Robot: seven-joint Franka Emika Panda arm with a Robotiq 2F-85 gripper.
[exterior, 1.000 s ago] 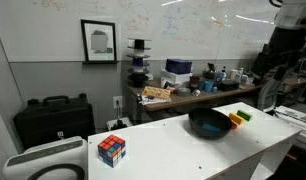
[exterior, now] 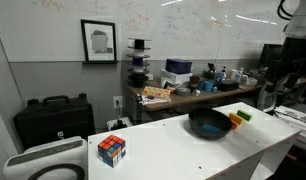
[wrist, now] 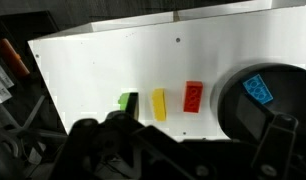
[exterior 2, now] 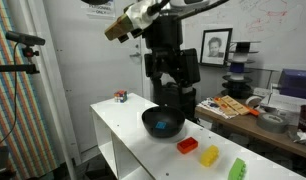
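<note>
A blue block point(wrist: 257, 89) lies inside a black pan point(exterior 2: 150, 128) on the white table. Beside the pan, a red block point(wrist: 193, 96), a yellow block point(wrist: 159, 105) and a green block point(wrist: 126, 101) lie apart from one another on the tabletop. Seen from the wrist, my gripper is open above the table, its fingers spread wide with nothing held. The dark gripper body hides part of the pan and part of the green block.
A Rubik's cube point(exterior: 111, 150) sits at the table's far end from the blocks. Behind the table stands a wooden bench point(exterior: 173, 101) crowded with boxes and tools. White tabletop point(exterior: 168, 140) lies clear between cube and pan.
The arm has shifted to the right in exterior view 1, toward the frame's edge. Pan, blocks and cube have stayed where they were.
</note>
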